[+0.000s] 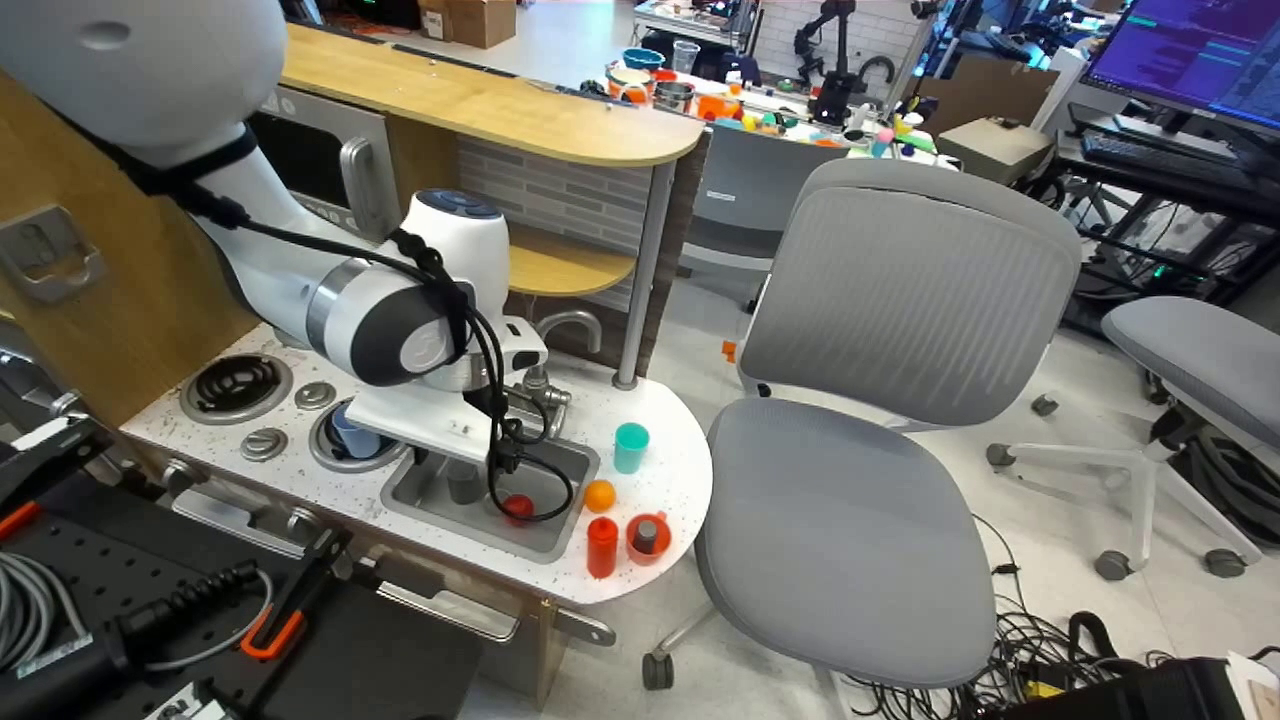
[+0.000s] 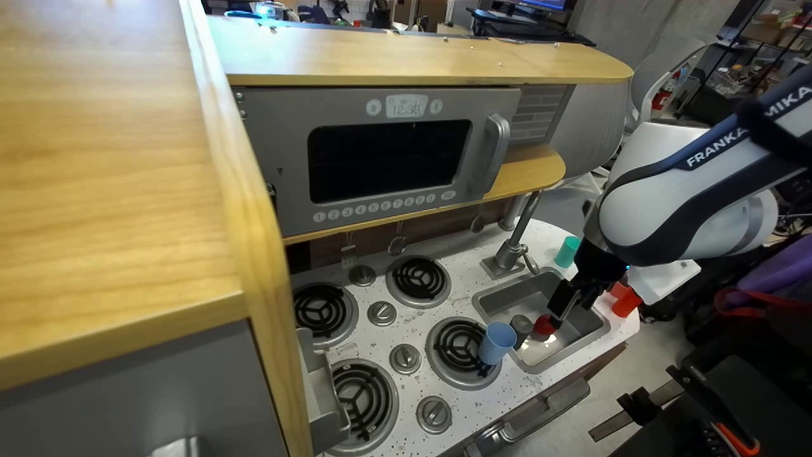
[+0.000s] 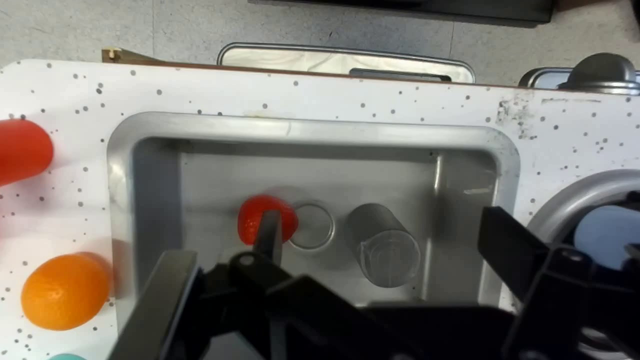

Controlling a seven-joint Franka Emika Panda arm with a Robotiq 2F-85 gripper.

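Observation:
In the sink (image 3: 312, 126) lies a red, strawberry-like fruit (image 3: 250, 219), partly covered by a finger of my gripper in the wrist view. A grey cup (image 3: 375, 222) sits beside it in the basin; whether it stands or leans I cannot tell. My gripper (image 2: 567, 304) is open over the sink, close to the red fruit (image 2: 542, 326). No object shows held between its fingers. A light blue cup (image 2: 497, 343) rests on the burner beside the sink.
Right of the sink in exterior view 1 are an orange (image 1: 600, 494), a teal cup (image 1: 630, 446), a red bottle (image 1: 602, 546) and a red cup (image 1: 649, 539) with something grey inside. The faucet (image 2: 517, 244) rises behind the basin. A microwave (image 2: 380, 160) overhangs the stove.

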